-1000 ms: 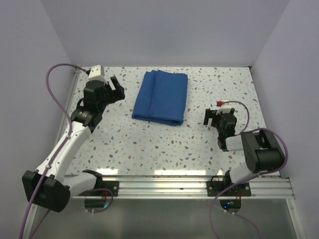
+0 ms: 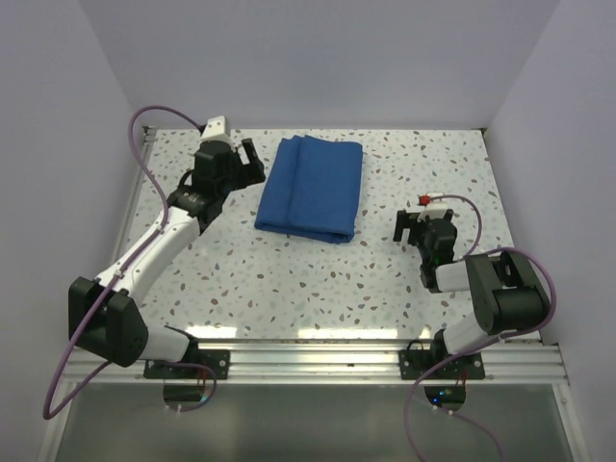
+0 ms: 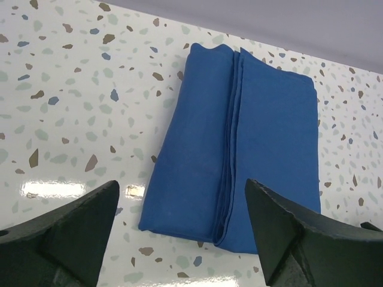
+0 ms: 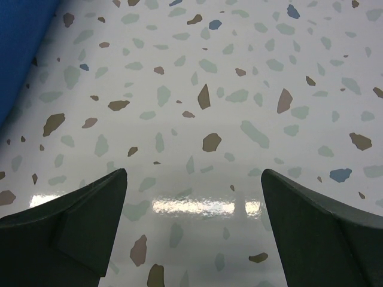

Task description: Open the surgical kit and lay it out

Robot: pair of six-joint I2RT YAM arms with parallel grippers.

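The surgical kit is a folded blue cloth bundle [image 2: 322,188], lying flat on the speckled table towards the back. A long fold line runs down it, and the left wrist view shows layered cloth edges along this seam on the blue bundle [image 3: 275,131]. Whatever it wraps is hidden. Just left of the bundle, my left gripper [image 2: 249,162] hangs open and empty, apart from the cloth. My right gripper [image 2: 409,225] is open over bare table to the bundle's right; in the right wrist view only a blue edge [image 4: 18,54] shows at upper left.
Bare speckled table [image 2: 279,289] lies in front of the bundle, with more free room to its right. Grey walls [image 2: 318,67] bound the back and both sides. A metal rail [image 2: 308,356] runs along the front edge.
Over the last second my left arm has moved right, bringing its open gripper closer to the bundle's left side. The bundle and the right arm have stayed where they were.
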